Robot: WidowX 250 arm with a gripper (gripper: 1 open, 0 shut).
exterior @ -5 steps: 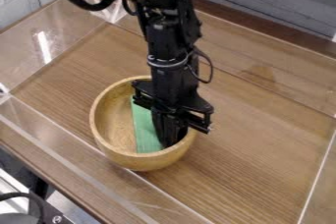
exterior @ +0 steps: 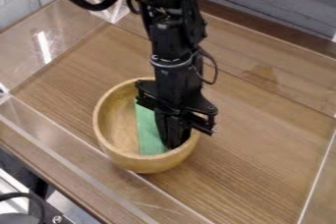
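Note:
My black gripper (exterior: 175,128) is lowered into a round wooden bowl (exterior: 112,135), over its right half. A flat green piece (exterior: 147,128) lies in the bowl, partly hidden behind the gripper. The gripper looks shut, though its fingertips are dark and partly hidden; whether anything is between them is not clear.
The wooden tabletop (exterior: 262,159) is clear to the right and behind the bowl. Clear plastic edging runs along the left and front, with cables at the lower left. A pale wall stands at the back.
The gripper has shifted slightly to the right together with the bowl. The bowl and green piece have moved slightly to the right.

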